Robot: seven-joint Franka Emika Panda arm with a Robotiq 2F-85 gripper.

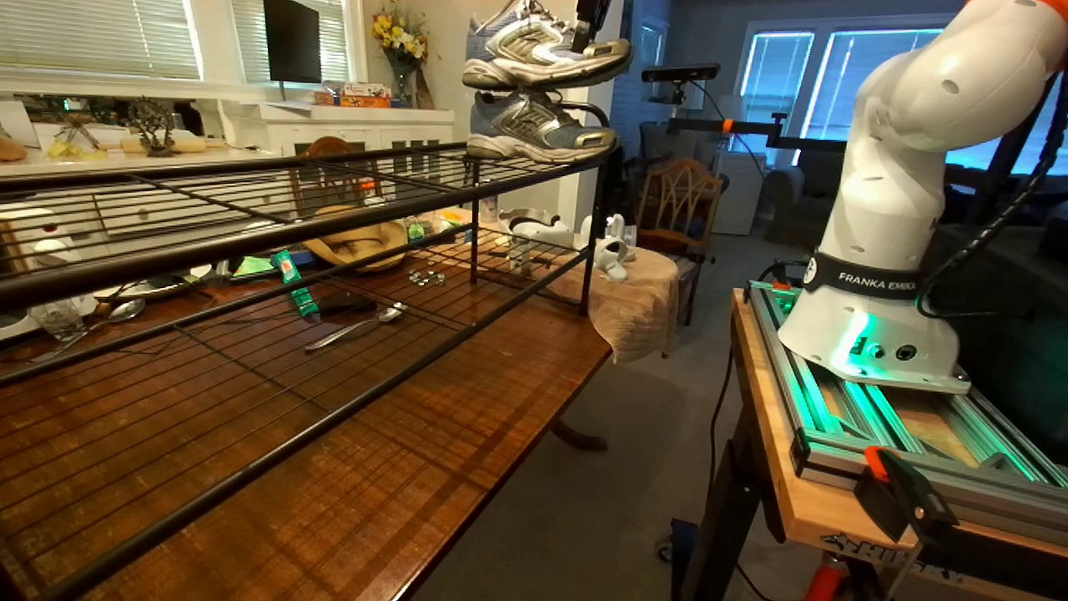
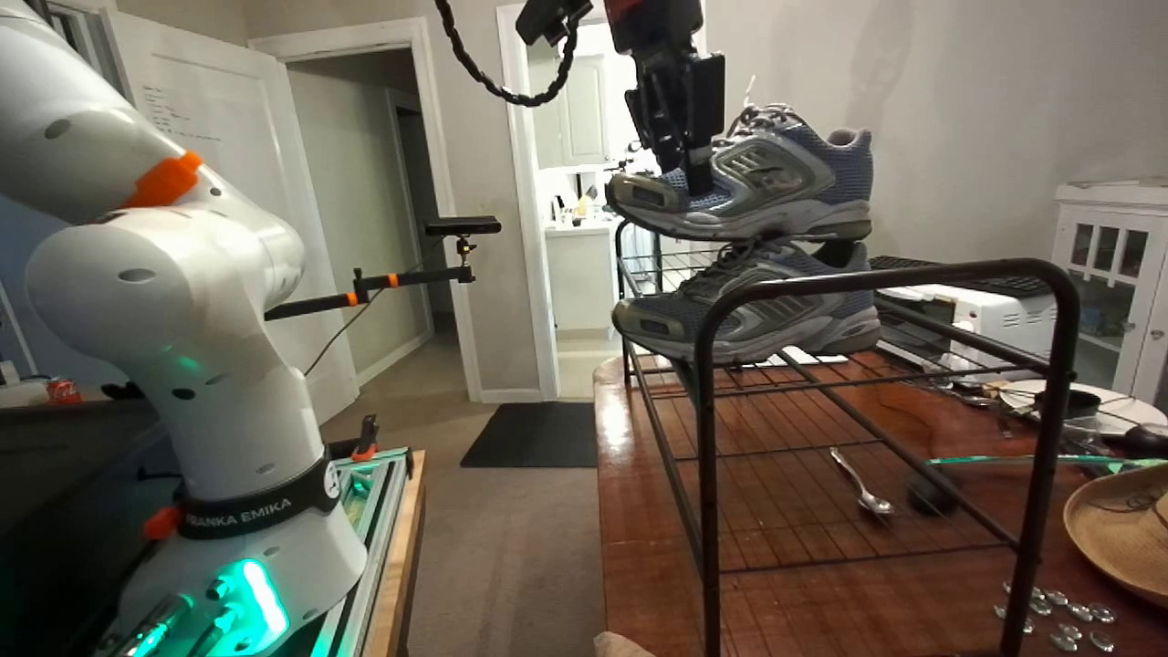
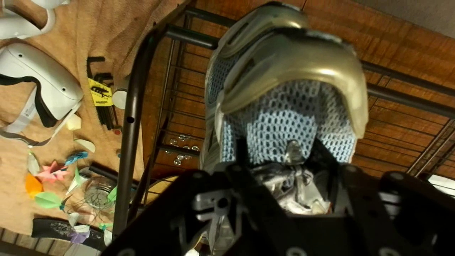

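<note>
A grey-and-blue running shoe (image 2: 788, 181) is directly above its matching shoe (image 2: 756, 301), nearly level, toe toward the robot's side. Whether the upper sole touches the lower shoe, I cannot tell. My gripper (image 2: 687, 175) points down at the upper shoe's forefoot. In the wrist view the gripper is shut on the shoe's upper, just behind the blue mesh (image 3: 281, 115) of the toe, near the laces. The lower shoe (image 3: 258, 25) is plainly visible beneath. It sits on the top tier of the black wire rack (image 1: 400, 215), at one end.
The rack's top is bare along the rest of its length. Below it, a spoon (image 1: 355, 325) and several glass beads (image 2: 1068, 613) lie around the wooden table (image 1: 400, 451). A white headset (image 3: 47, 81) rests on a cloth-covered surface beyond the rack's end.
</note>
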